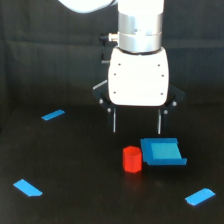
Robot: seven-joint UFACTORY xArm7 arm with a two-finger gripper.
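Observation:
A small red block (132, 159) rests on the dark table, just left of a shallow blue tray (150, 159) whose inside is lighter blue. The two lie very close together; whether they touch I cannot tell. My gripper (137, 128) points downward, its two thin fingers wide apart and nothing between them. In the picture, its fingertips appear above the block and the tray, and the exact height and depth are hard to judge. Nothing of the block is hidden by the gripper.
Strips of blue tape mark the table at the back left (53, 115), the front left (28, 188) and the front right (200, 197). Bare black table surrounds the block on its left and front. A dark curtain (40, 60) hangs behind.

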